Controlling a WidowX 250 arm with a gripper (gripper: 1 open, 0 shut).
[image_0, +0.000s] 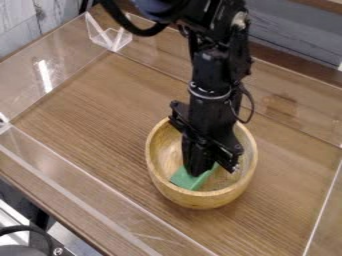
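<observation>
My black gripper (201, 150) reaches down into a round wooden bowl (201, 197), its tip low over a green object (185, 179) lying inside. The green object is partly hidden by the gripper. The fingers are dark and close together; whether anything is between them is hard to see.
The wooden table (80, 130) is mostly clear to the left and right of the bowl. A clear plastic piece (110, 35) is at the back left, and a raised edge runs along the back. Dark cables show at the lower left.
</observation>
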